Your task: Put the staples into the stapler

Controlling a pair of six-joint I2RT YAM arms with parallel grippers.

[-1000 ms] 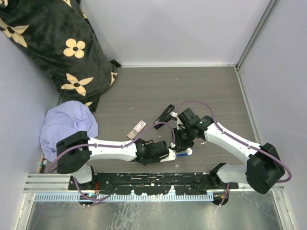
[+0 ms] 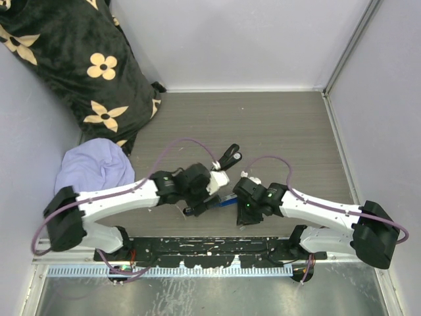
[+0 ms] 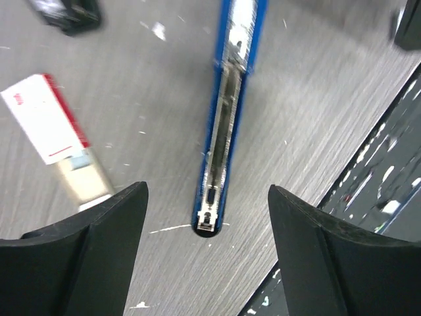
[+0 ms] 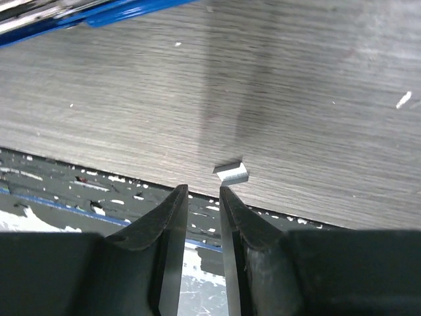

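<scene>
The blue stapler [image 3: 220, 131] lies beneath my left gripper, its metal channel facing up. That gripper is open, its fingers [image 3: 118, 220] wide apart on either side of the stapler's near end and touching nothing visible. In the right wrist view a small silver strip of staples [image 4: 231, 172] rests on the table. My right gripper points at it with a narrow, empty gap between its fingers. From the top, part of the stapler [image 2: 227, 199] shows between the two grippers; the arms hide the rest.
A white and red staple box [image 3: 43, 115] lies beside the stapler. Behind the grippers is a black object [image 2: 227, 158]. The table's dark front edge [image 4: 66, 187] runs close to the staples. A lilac cloth [image 2: 95, 172] sits at the left; the back of the table is clear.
My left gripper has moved left, uncovering some of the stapler and covering the staple box from above. The right gripper has come away from the stapler toward the front, over the small strip.
</scene>
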